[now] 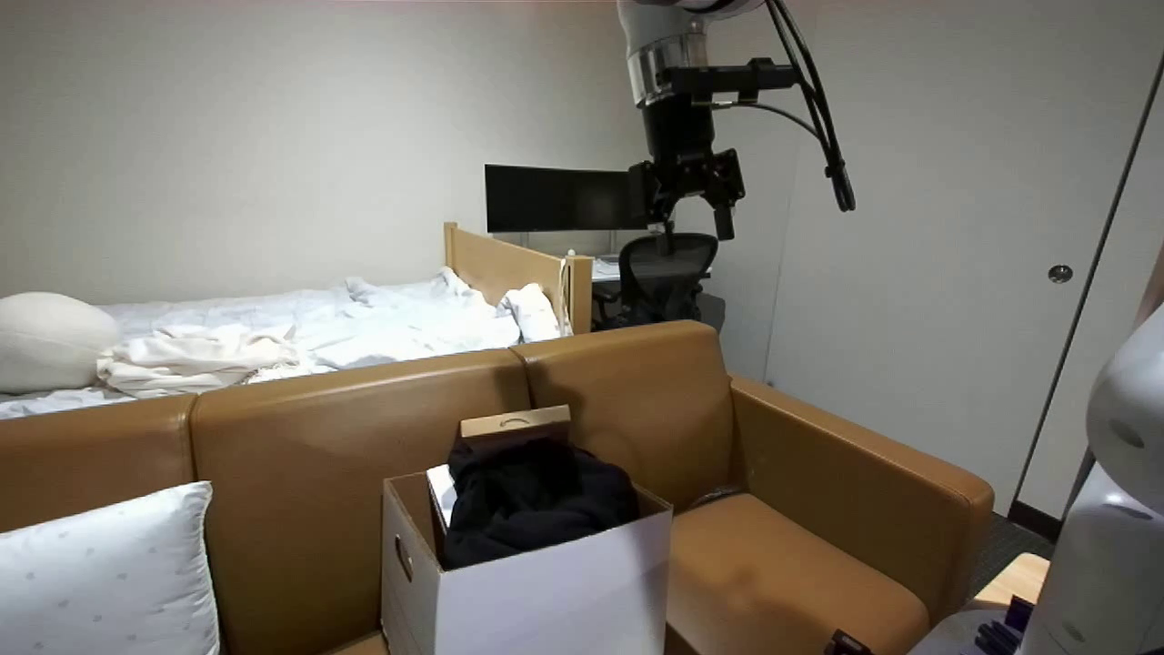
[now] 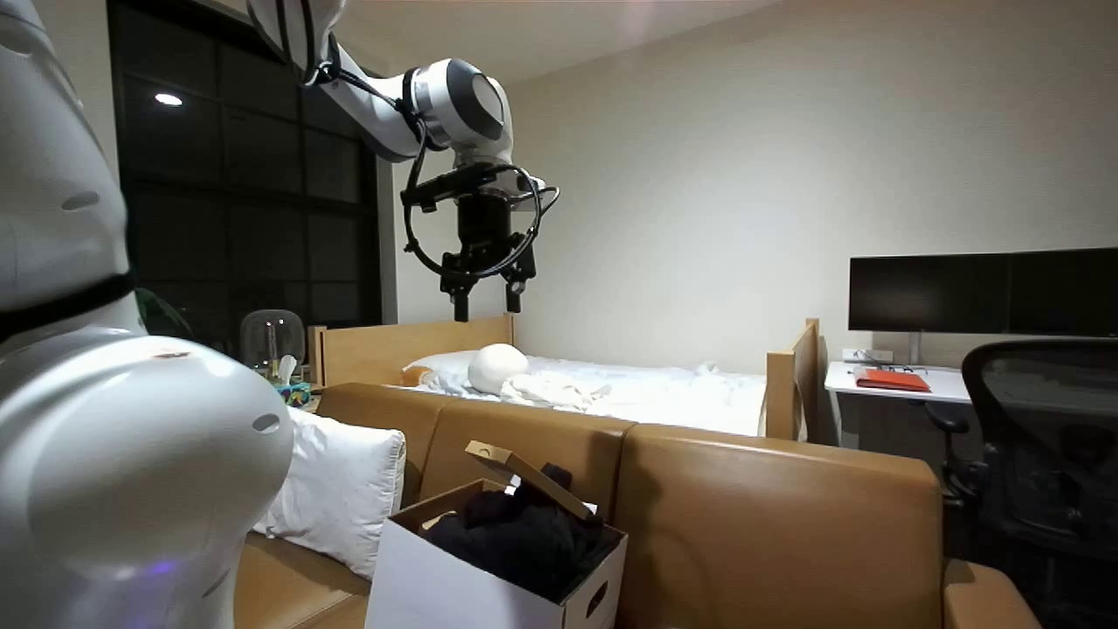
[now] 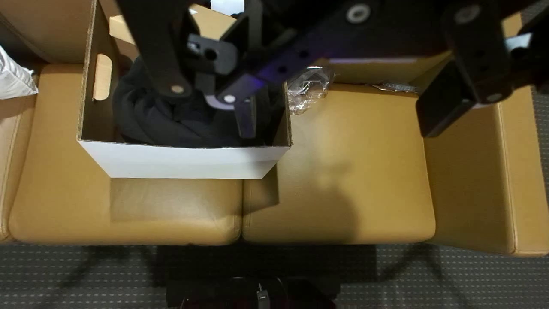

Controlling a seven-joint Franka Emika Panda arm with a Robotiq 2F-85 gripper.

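High above the brown couch, my gripper point(image 1: 695, 234) points down with its fingers wide apart and nothing between them. The wrist view shows the same open gripper, with one dark finger over the box and the other over the couch's right side. Below stands a white open-topped box point(image 1: 551, 595) on the couch seat. Black cloth point(image 1: 540, 497) is heaped inside it, rising to about the rim. A brown cardboard piece point(image 2: 529, 473) leans out at the back of the box. What lies under the cloth is hidden.
A white pillow point(image 1: 115, 573) rests on the couch left of the box. Clear crumpled plastic point(image 3: 309, 88) lies right of the box, and the right seat point(image 3: 355, 170) is otherwise bare. Behind the couch are a bed point(image 2: 660, 390), a desk point(image 2: 954, 390) and a black chair point(image 2: 1048, 419).
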